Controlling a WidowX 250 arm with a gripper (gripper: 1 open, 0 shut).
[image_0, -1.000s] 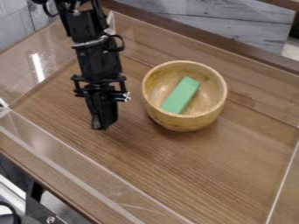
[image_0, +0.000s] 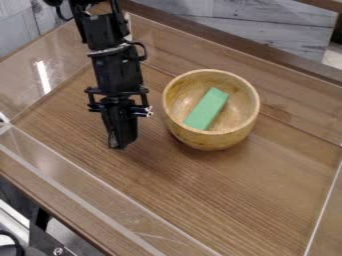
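Note:
My black gripper (image_0: 118, 136) hangs low over the left-middle of the wooden table, its fingers pointing down and shut, with nothing visible between them. To its right stands a round tan bowl (image_0: 239, 127) holding a green rectangular block (image_0: 206, 108). The fingertips are to the left of the bowl and apart from it.
The bare wooden table (image_0: 214, 200) is clear in front and to the right. Pale marbled boards (image_0: 267, 25) line the back right. Cables run along the arm at the upper left.

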